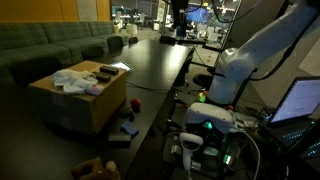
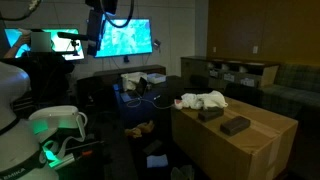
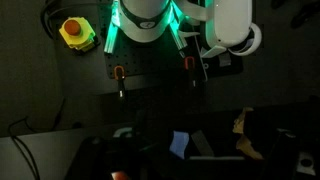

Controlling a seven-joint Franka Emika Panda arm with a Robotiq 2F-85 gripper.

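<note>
High above the dark table hangs my gripper, its two fingers spread apart and a small blue piece and a dark block visible between them, well below. It also shows at the upper edge of exterior view 2, as a dark gripper body. Below in the wrist view lie a small blue piece, a dark block and a brown, crumpled-looking object. A red round item rests by the cardboard box. On the box are a white cloth and dark blocks.
The arm's base stands right of the table, with cables around it. A laptop sits farther right. Open tabletop stretches behind the box, and couches line the back.
</note>
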